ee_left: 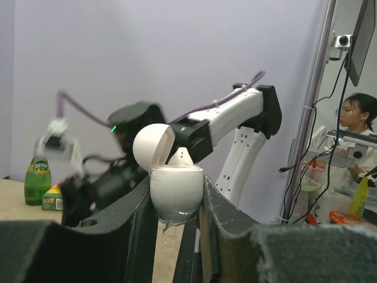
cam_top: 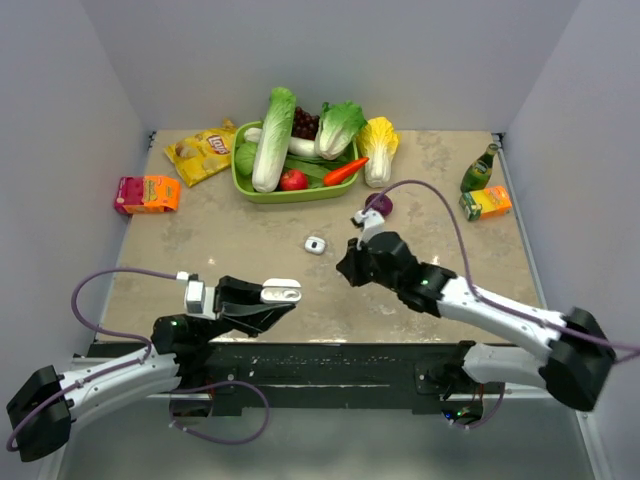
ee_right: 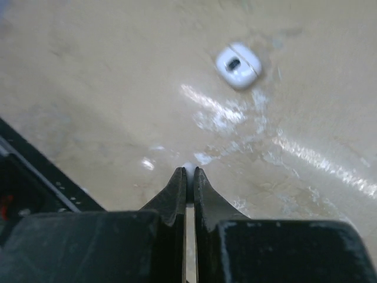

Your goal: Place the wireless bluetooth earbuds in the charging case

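Note:
The white charging case [ee_left: 177, 191] has its lid [ee_left: 152, 144] raised, and my left gripper [cam_top: 276, 304] is shut on it, in the air near the table's front edge. A pale peak [ee_left: 181, 155] rises inside the case; I cannot tell what it is. In the right wrist view my right gripper is shut on a small white earbud [ee_right: 189, 167], whose tip barely shows between the fingertips. It hangs above the table, to the right of the case in the top view. Most of this earbud is hidden.
A small white rounded object [cam_top: 315, 245] with a dark spot lies mid-table. Behind it stand a green vegetable basket [cam_top: 290, 196] and a purple onion [cam_top: 379, 204]. A green bottle [cam_top: 480, 168] and an orange box [cam_top: 486, 203] are at right. The table's front middle is clear.

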